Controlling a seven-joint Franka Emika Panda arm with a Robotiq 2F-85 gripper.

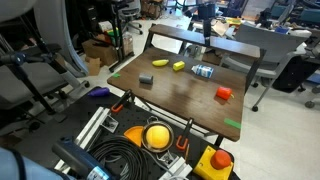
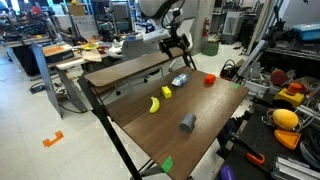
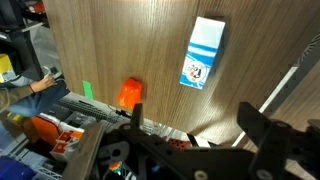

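Observation:
In the wrist view my gripper stands open, its dark fingers wide apart at the bottom with nothing between them. Beyond them on the brown table (image 3: 100, 30) lies a white and blue carton (image 3: 200, 52). An orange-red object (image 3: 130, 94) rests nearer the left finger. Exterior view 1 has the carton (image 1: 203, 71) toward the back of the table and the red object (image 1: 223, 92) at its right. A yellow banana (image 1: 160, 63), a small yellow object (image 1: 178, 66) and a grey cylinder (image 1: 146, 78) occupy the left part. None of these touches the gripper.
A raised wooden shelf (image 1: 205, 39) spans the table's back edge. In front of the table are coiled black cables (image 1: 120, 158), a yellow ball (image 1: 158, 136) and a red button on a yellow box (image 1: 214, 164). The middle of the tabletop is clear.

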